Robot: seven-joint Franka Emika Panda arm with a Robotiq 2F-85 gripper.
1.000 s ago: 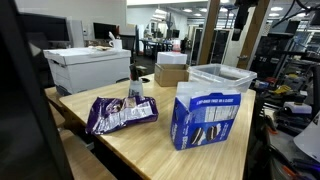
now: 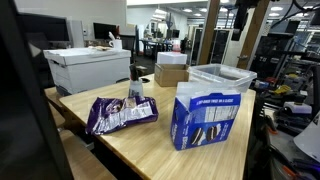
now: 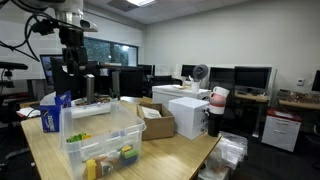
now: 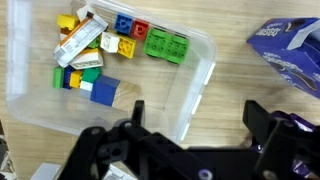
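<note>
My gripper is open and empty, with its two fingers far apart in the wrist view. It hangs above the table over the right wall of a clear plastic bin (image 4: 203, 70). Inside the bin lie a green block (image 4: 166, 45), a blue block (image 4: 105, 91), several smaller coloured blocks and a white labelled packet (image 4: 80, 38). To the left of the bin stands a blue and white cookie box (image 2: 205, 120). A purple snack bag (image 2: 122, 114) lies flat on the table near that box.
A silver bottle with a dark top (image 2: 135, 83) stands behind the bag. An open cardboard box (image 3: 156, 122) sits beside the bin, with a white lidded box (image 3: 188, 116) farther back. Bare wood table (image 3: 176, 160) shows at the front right.
</note>
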